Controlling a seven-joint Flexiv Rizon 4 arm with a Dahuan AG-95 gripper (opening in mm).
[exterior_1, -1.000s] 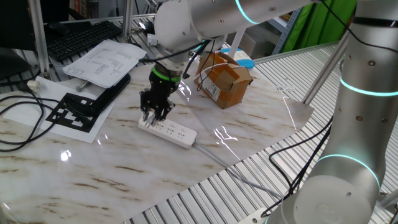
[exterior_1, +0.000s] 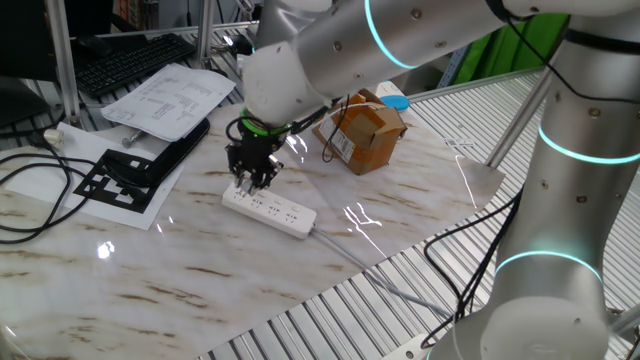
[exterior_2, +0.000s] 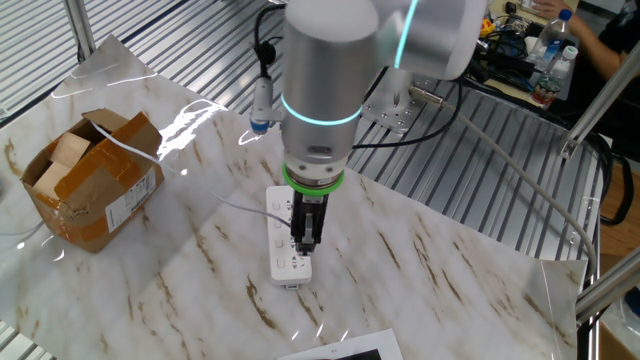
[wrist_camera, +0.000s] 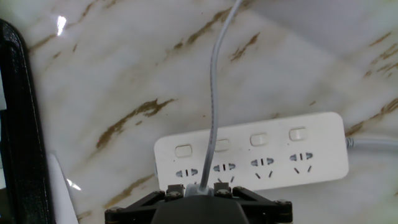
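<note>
A white power strip (wrist_camera: 249, 149) with a row of sockets and switches lies flat on the marble-patterned table. My gripper is over its left end in the wrist view, shut on a pale plug (wrist_camera: 198, 190) from which a thin grey cable (wrist_camera: 213, 93) runs away across the table. Seen from exterior view 1, the gripper (exterior_1: 246, 186) points down at the far-left end of the strip (exterior_1: 270, 212). In exterior view 2 the gripper (exterior_2: 306, 245) stands by the strip's near end (exterior_2: 290, 266). Whether the plug's prongs sit in a socket is hidden.
An open cardboard box (exterior_1: 362, 136) stands behind the strip. Left of the strip are a black tray-like object (exterior_1: 180, 152), a sheet with a black marker pattern (exterior_1: 120, 190) and loose black cables (exterior_1: 62, 185). The front of the marble table (exterior_1: 130, 290) is clear.
The upper arm and wrist have swung and lowered slightly, and the gripper's tilt has changed. Its fingers stay at the strip's end; the strip and box have not moved.
</note>
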